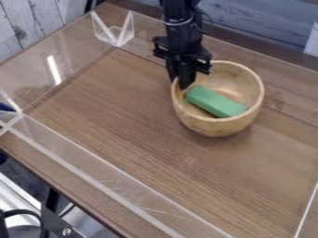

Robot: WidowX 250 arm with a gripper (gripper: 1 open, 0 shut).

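Observation:
My black gripper (185, 72) reaches down from the top centre onto the left rim of a round wooden bowl (233, 125), its fingertips shut on that rim. Inside the bowl lies a green rectangular block (217, 102), tilted diagonally toward the lower right.
A clear plastic corner piece is at the back left. The wooden table (125, 158) is largely clear in the middle and front. A white wooden wall runs along the back right, and a clear plastic edge strip along the left.

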